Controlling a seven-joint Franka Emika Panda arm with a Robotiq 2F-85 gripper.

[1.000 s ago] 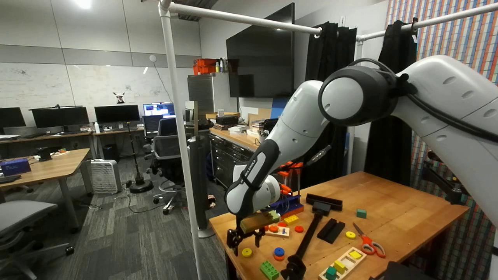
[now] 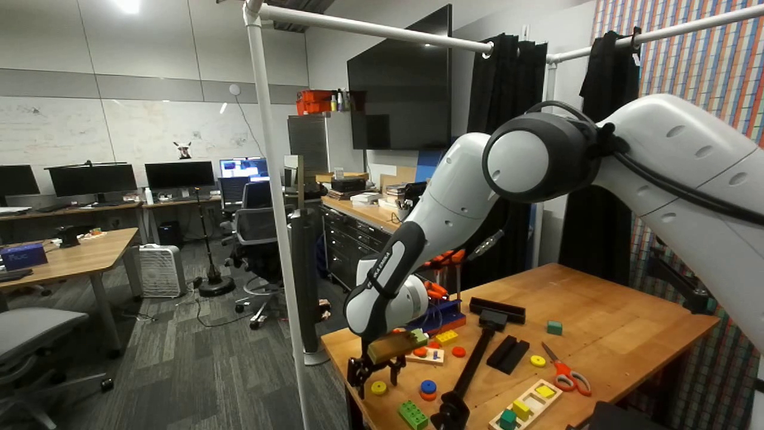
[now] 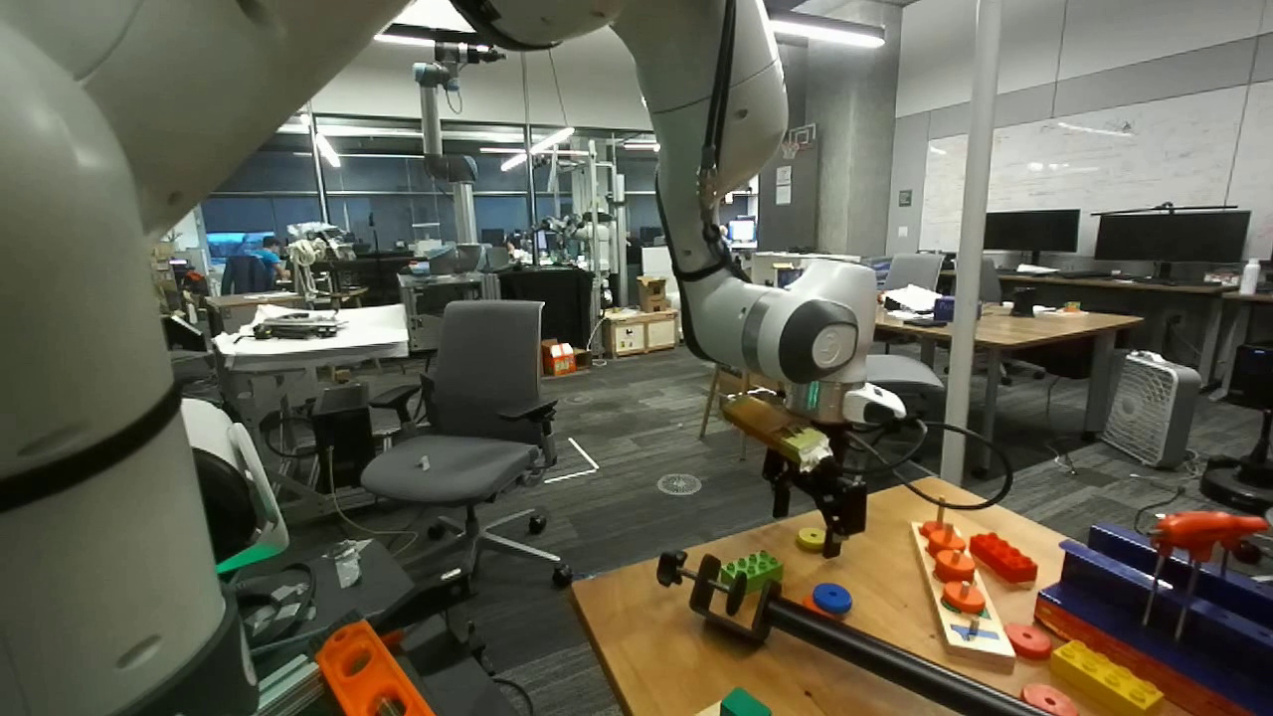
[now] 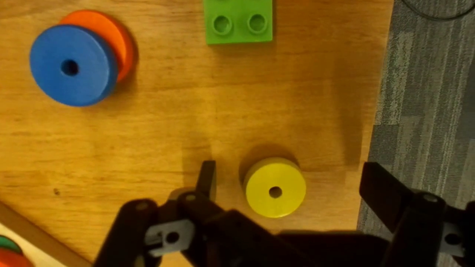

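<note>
Below my gripper a yellow ring [image 4: 262, 200] with a centre hole lies flat on the table, near its edge. The gripper is open, one finger on each side of the ring in the wrist view, and nothing is held. In exterior view 1 the fingers [image 2: 356, 374] hang low over the table at its left corner, close to that ring. A blue ring [image 4: 73, 86] rests partly on an orange ring [image 4: 127, 51]. A peg board [image 3: 921, 561] with several orange rings on its pegs stands farther along the table.
A green brick [image 4: 238, 31], a black bar clamp [image 2: 469, 369], a yellow brick [image 2: 447, 337], scissors [image 2: 564, 372] and a block tray [image 2: 537, 412] occupy the table. The table edge drops to carpet [image 4: 409, 111] right of the yellow ring. Bare wood lies between the ring and the green brick.
The arm has come down slightly, bringing the open gripper lower by the yellow ring. The objects on the table have stayed in place.
</note>
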